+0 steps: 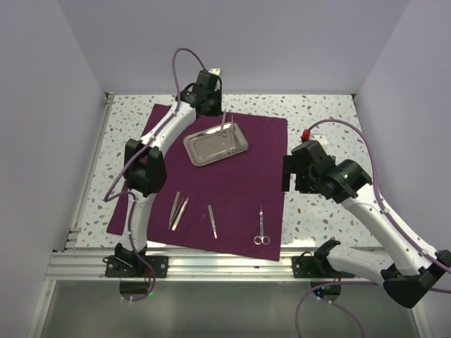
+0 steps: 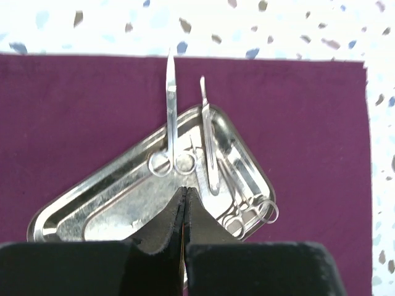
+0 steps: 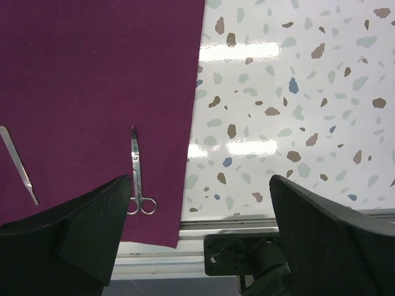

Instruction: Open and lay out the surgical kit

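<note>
The metal tray (image 1: 204, 158) lies on the purple cloth (image 1: 243, 190), seen from above in the left wrist view. Silver scissors (image 2: 171, 111) rest across its upper rim, handle loops inside and blades reaching over the cloth. Beside them a slim instrument (image 2: 210, 148) also crosses the rim. Several more tools, including ringed ones (image 2: 233, 225), lie at the tray's right end. My left gripper is raised above the tray, shut, nothing between its fingers; the scissors are outside them. My right gripper stands open and empty, over the cloth's right edge.
Near the cloth's front edge lie another pair of scissors (image 1: 261, 229), a slim tool (image 1: 212, 221) and several instruments further left, by the left arm. The middle of the cloth is bare. Speckled table surface (image 3: 290, 117) is clear on the right.
</note>
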